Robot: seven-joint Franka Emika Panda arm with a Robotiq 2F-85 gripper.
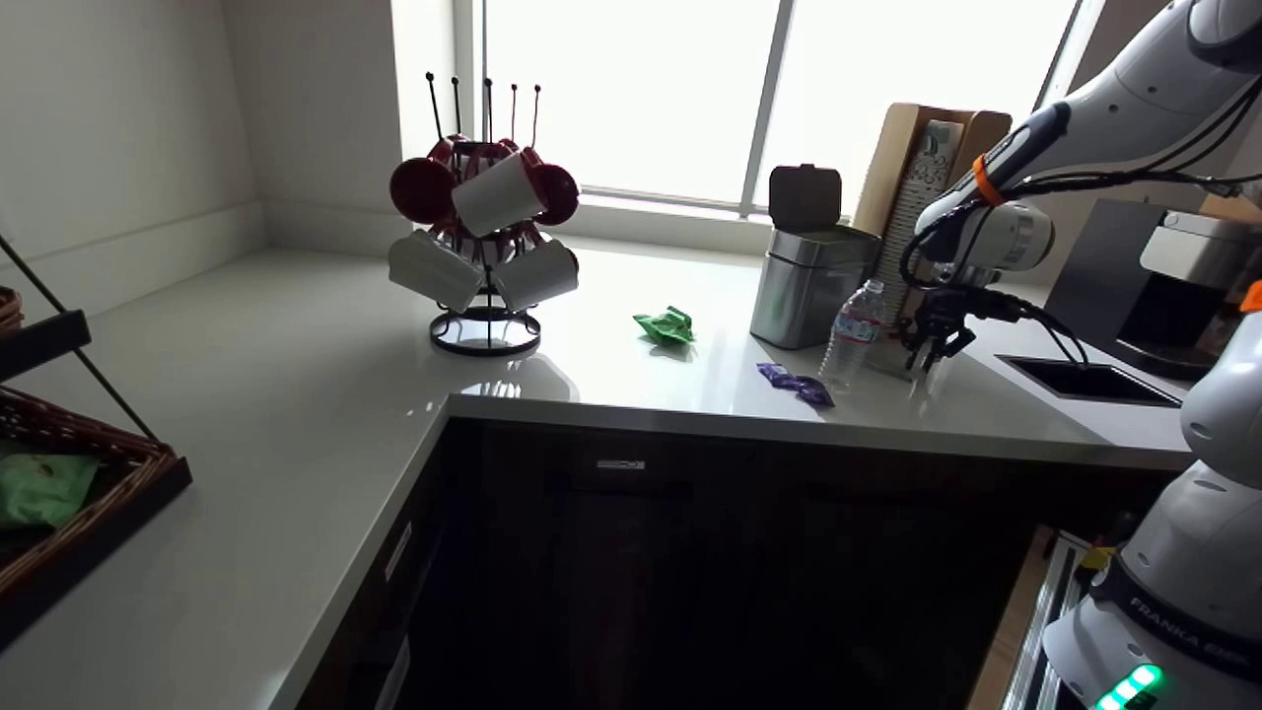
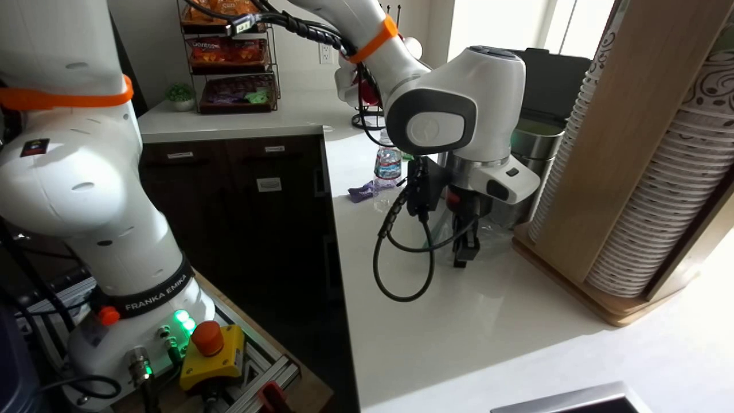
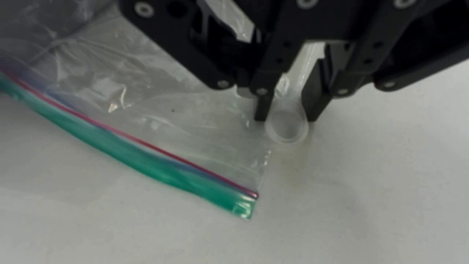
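In the wrist view my gripper is low over the white counter, one finger on either side of a small clear object with a round rim (image 3: 286, 135). The fingers are apart by about the width of that rim; whether both touch it is not clear. Beside it on the left lies a clear zip bag (image 3: 176, 118) with a green and red seal. Part of the bag is hidden under the gripper. Exterior view 1 shows the gripper (image 1: 925, 361) pointing down, to the right of a clear water bottle (image 1: 852, 332).
A metal bin (image 1: 796, 288) with its lid up and a wooden cup holder (image 2: 598, 151) stand close behind the gripper. Purple wrappers (image 1: 795, 385) and a green packet (image 1: 667, 325) lie on the counter. Left is a mug rack (image 1: 485, 345). The wrappers and the bottle are near the counter's front edge.
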